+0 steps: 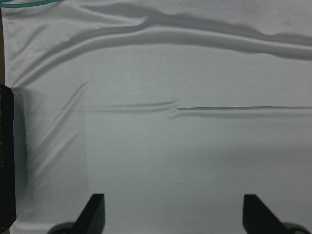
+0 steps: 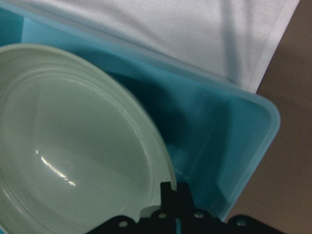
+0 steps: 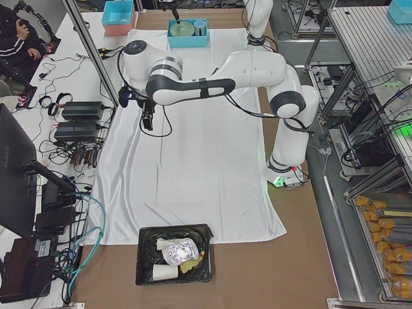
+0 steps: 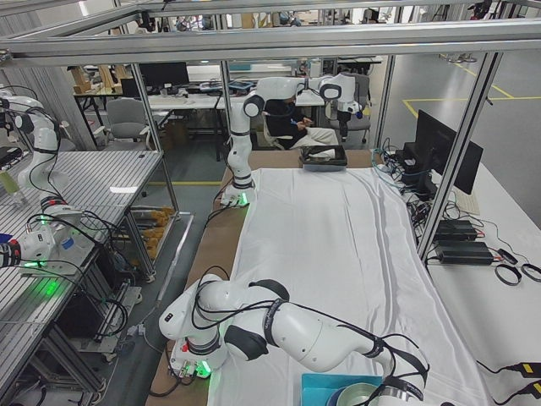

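A pale green bowl [image 2: 73, 126] is held low in a light blue bin [image 2: 224, 136], which stands at the far end of the white cloth [image 3: 193, 161] in the camera left view. My right gripper is at the bowl's rim, its fingers shut on it. My left gripper hangs open over bare cloth, nothing between its fingers.
A black lined bin [image 3: 174, 271] with a foil item, a white cup and other waste stands at the near end of the cloth. The cloth's middle is clear. A monitor and cables line one side, beside the table.
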